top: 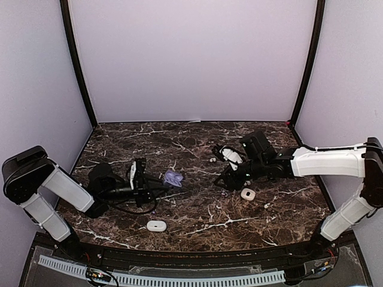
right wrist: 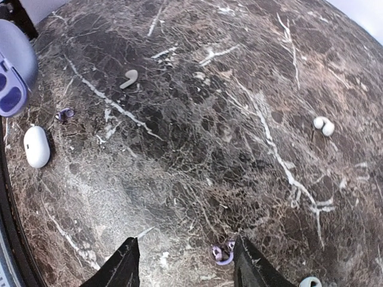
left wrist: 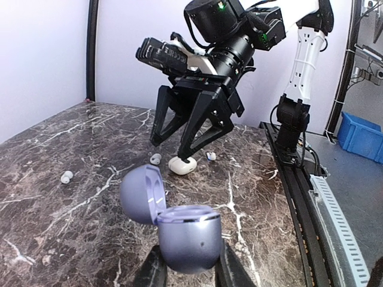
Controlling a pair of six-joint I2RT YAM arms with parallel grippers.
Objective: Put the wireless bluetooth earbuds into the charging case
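Note:
My left gripper is shut on the purple charging case (left wrist: 190,239), which is held above the table with its lid raised. In the right wrist view, the case (right wrist: 15,66) shows at the upper left edge, with round hollows facing out. My right gripper is open, and nothing shows held between its fingers. Low in that view, a purple earbud piece (right wrist: 223,254) lies on the marble table, close by the right finger (right wrist: 245,263). Another small purple piece (right wrist: 64,113) rests near the left side. From above, the right gripper (top: 222,182) stands right of the case (top: 173,178).
A white case (top: 157,226) lies near the front, and a second white case (top: 248,194) sits beneath the right arm. White earbuds (right wrist: 324,125) and a curved white piece (right wrist: 129,79) lie loose. The back of the table is clear.

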